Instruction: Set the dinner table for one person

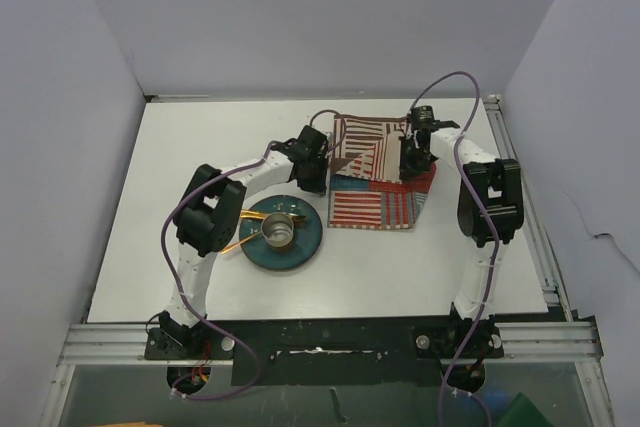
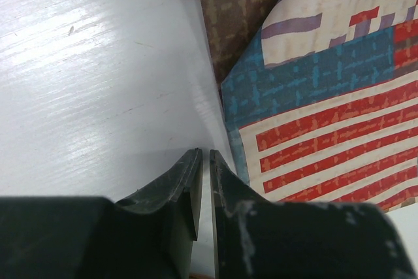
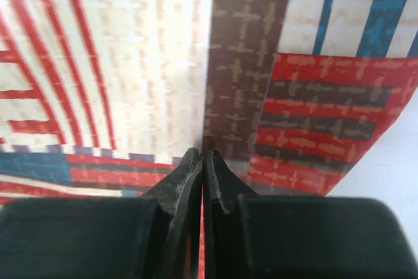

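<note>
A striped cloth placemat (image 1: pixel 370 209) in red, blue, cream and brown lies on the white table, its far part creased and folded over. Over its right side is my right gripper (image 1: pixel 407 175), shut; the cloth (image 3: pixel 160 50) spreads beneath the fingertips, and nothing shows between them. By the cloth's left edge my left gripper is open just a narrow gap, with bare table between its fingers. A dark teal plate (image 1: pixel 300 254) carries a metal cup (image 1: pixel 278 233). Golden cutlery (image 1: pixel 241 243) lies across the plate, partly hidden by the cup and the left arm.
White table (image 1: pixel 370 277) is clear in front of the cloth and at the far left. The plate stands close to the left arm, just left of the cloth. Walls enclose the back and both sides.
</note>
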